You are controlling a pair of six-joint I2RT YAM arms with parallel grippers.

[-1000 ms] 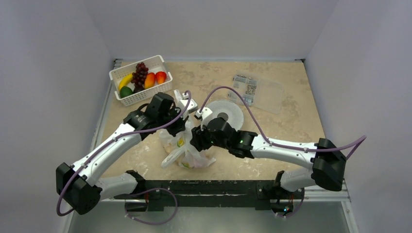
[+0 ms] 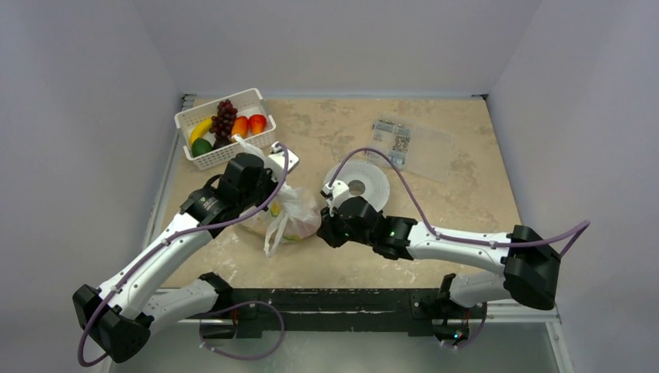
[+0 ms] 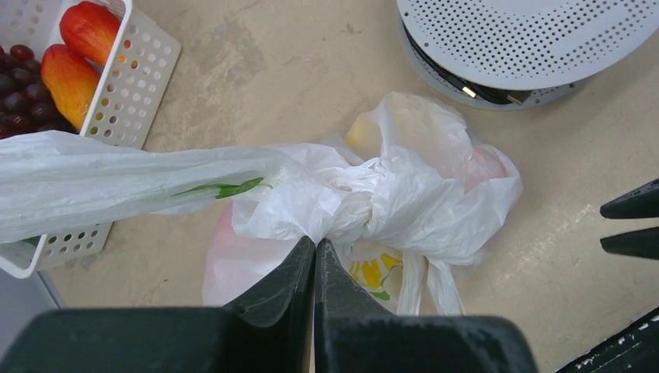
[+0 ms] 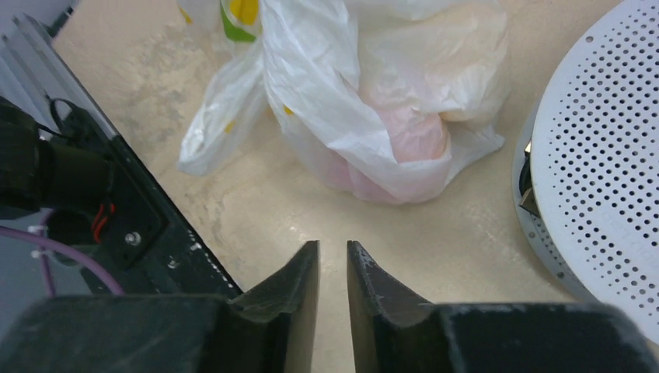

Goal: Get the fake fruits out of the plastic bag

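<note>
A crumpled white plastic bag [image 2: 295, 214] with yellow, pink and green shapes showing through lies on the front left of the table. Its top stretches leftward toward the basket. In the left wrist view my left gripper is shut on the bag [image 3: 412, 194] at its gathered middle. My right gripper is part open, with nothing between its fingers, over bare table beside the bag [image 4: 381, 116]. Its fingertips also show at the right of the left wrist view.
A white basket [image 2: 190, 120] of fruits stands at the back left. A perforated round plate [image 2: 373, 183] with a cable lies right of the bag. A clear parts box [image 2: 423, 148] sits at the back right. The table's right side is otherwise clear.
My left gripper has moved left, pulling the bag along. My right gripper has moved right and toward the front, away from the bag.
</note>
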